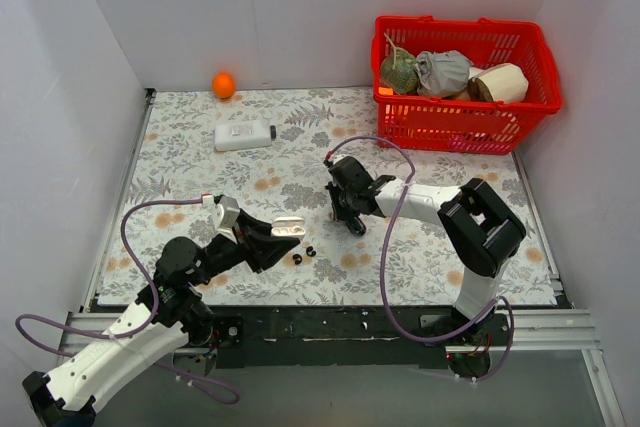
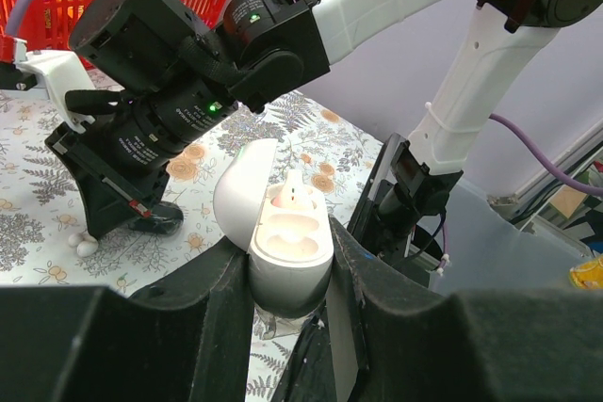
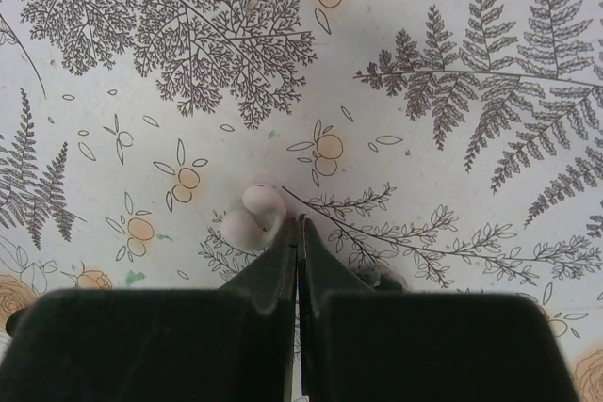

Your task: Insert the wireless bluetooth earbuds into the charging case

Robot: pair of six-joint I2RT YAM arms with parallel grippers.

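Observation:
My left gripper (image 1: 270,247) is shut on the open white charging case (image 2: 290,242), whose lid (image 2: 237,185) stands up. In the top view it is held above the lower left of the mat. My right gripper is shut, low on the mat, its tips at a white earbud; two pale earbud shapes lie together there, also seen in the left wrist view (image 2: 85,245). I cannot tell that anything is between the right fingertips.
Two small black pieces (image 1: 298,258) lie between the grippers. A red basket (image 1: 465,122) of items stands back right, a white bottle (image 1: 243,137) and an orange (image 1: 223,85) back left. The mat's middle is mostly clear.

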